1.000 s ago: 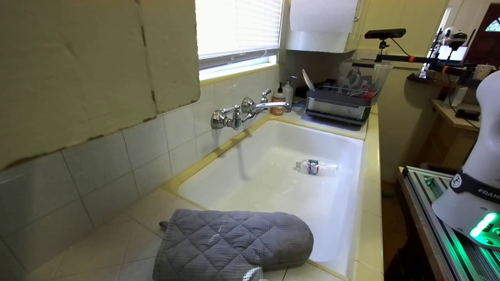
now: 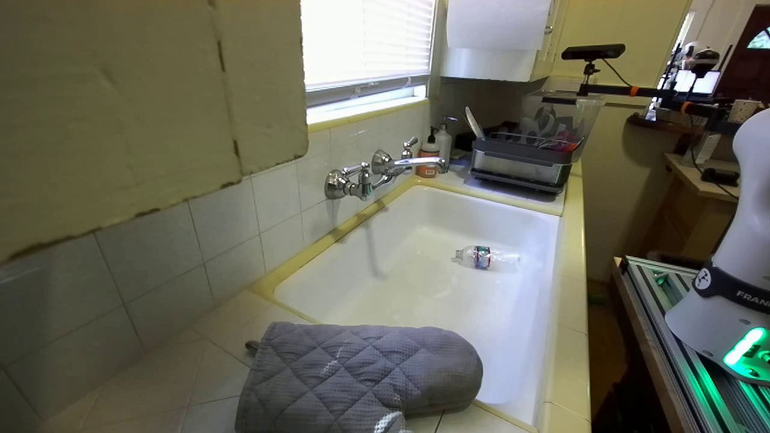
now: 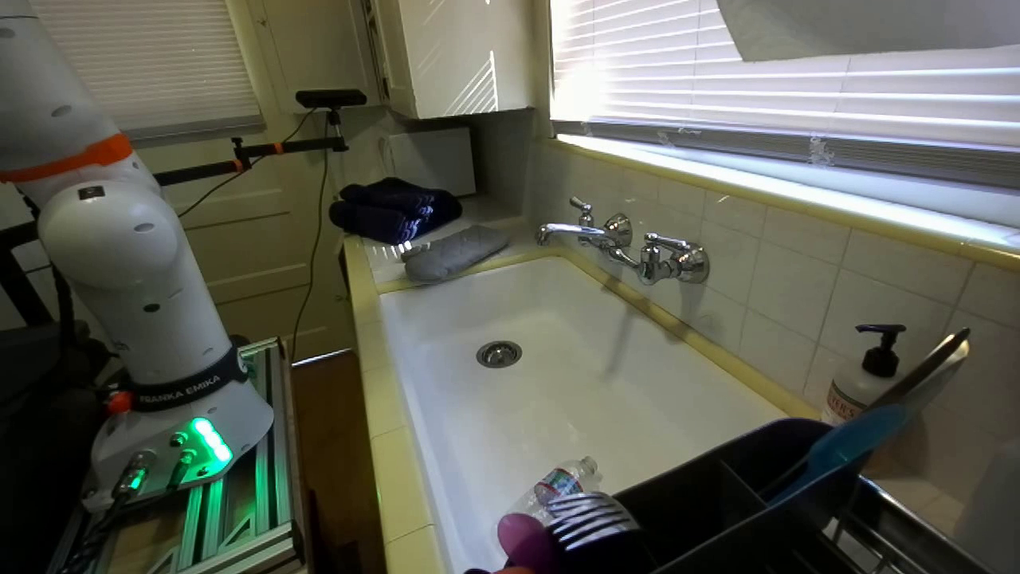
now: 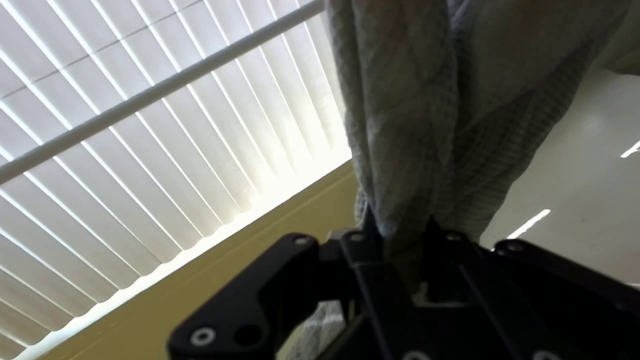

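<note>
In the wrist view my gripper is shut on a grey checked cloth (image 4: 408,108). The fabric bunches between the fingers and spreads across the upper part of the picture, hiding much behind it. Another bit of checked fabric (image 4: 324,330) shows below, beside the gripper body. Neither exterior view shows the gripper; only parts of the white arm (image 3: 119,249) appear there.
A clear bottle (image 2: 487,257) lies in the white sink (image 2: 404,288). A quilted grey oven mitt (image 2: 354,375) rests on the near counter. The faucet (image 2: 408,165) juts from the tiled wall; a dish rack (image 2: 521,165) stands beyond. Dark folded cloth (image 3: 394,210) sits on the counter.
</note>
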